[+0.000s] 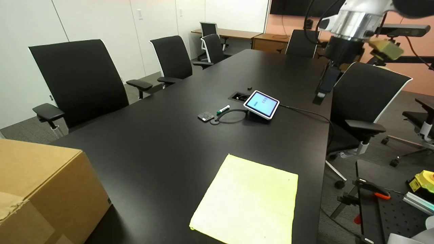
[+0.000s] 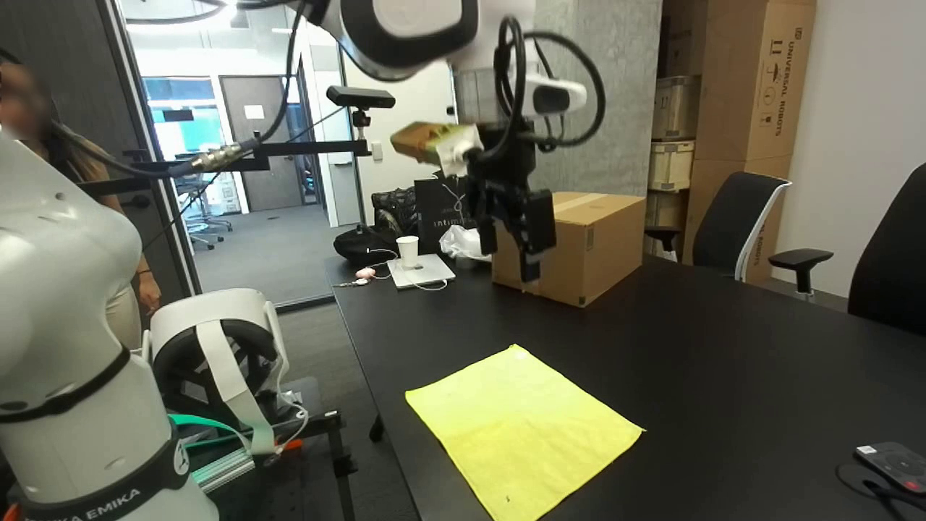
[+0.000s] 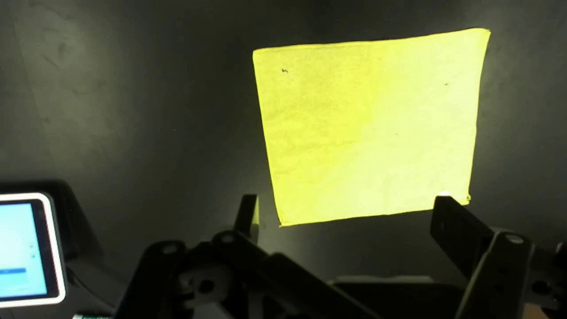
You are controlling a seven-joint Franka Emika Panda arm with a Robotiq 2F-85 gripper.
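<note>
A yellow cloth (image 1: 252, 201) lies flat and spread out on the dark table. In the wrist view the whole cloth (image 3: 372, 127) is visible, its near edge just beyond my fingertips. My gripper is open, its two fingers wide apart with nothing between them. Exterior view 2 has the gripper (image 2: 512, 260) hanging well above the table, over the region of the cloth (image 2: 521, 425) without touching it. In exterior view 1 the gripper (image 1: 320, 97) appears at the upper right, pointing down.
A tablet (image 1: 262, 105) on a stand, a marker (image 1: 223, 109) and a small black device (image 1: 205, 116) occupy the table's middle. A cardboard box (image 1: 48, 191) stands at one end. A cup (image 2: 407, 251) sits near the far edge. Much of the tabletop is bare.
</note>
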